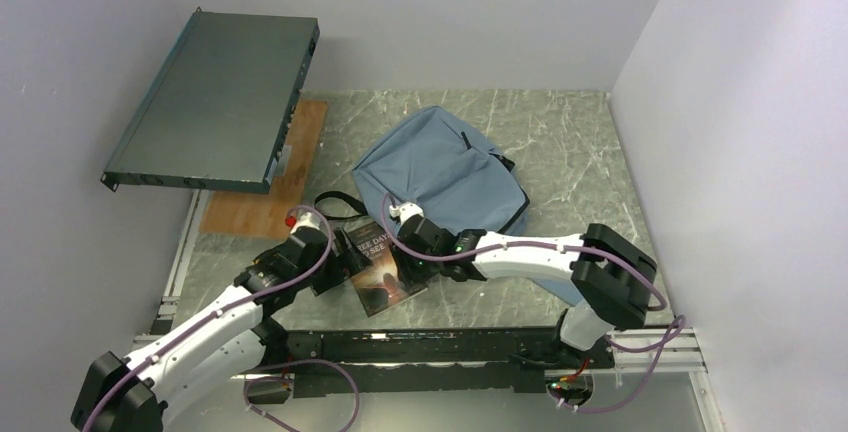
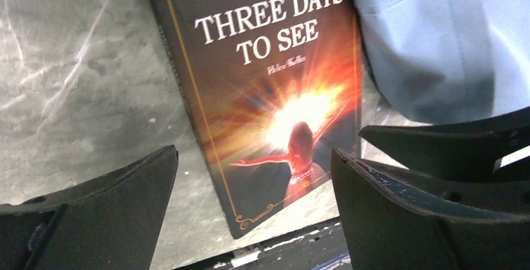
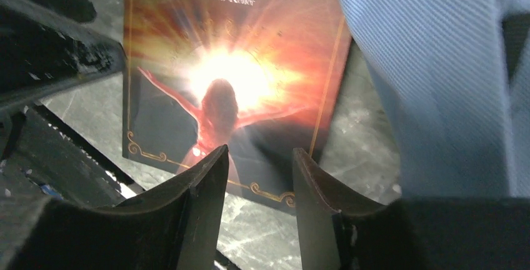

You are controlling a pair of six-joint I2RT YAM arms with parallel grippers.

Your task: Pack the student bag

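A dark book titled "Three Days to See" (image 1: 378, 274) lies flat on the marbled table, cover up, just in front of the blue bag (image 1: 432, 167). In the left wrist view the whole lower cover of the book (image 2: 275, 89) shows beyond my left gripper, whose fingers stand apart with nothing between them. From the other side, my right gripper hangs over the book's lower right part, its fingers parted and empty. The bag's blue cloth (image 3: 431, 76) runs along the book's right side. The bag's opening is hard to make out.
A wooden board (image 1: 262, 187) lies at the left, with a large dark green metal box (image 1: 220, 97) above it. A black strap (image 1: 338, 202) lies by the bag. Bare table is free at the right (image 1: 570, 152). A dark rail (image 1: 430, 344) runs along the front.
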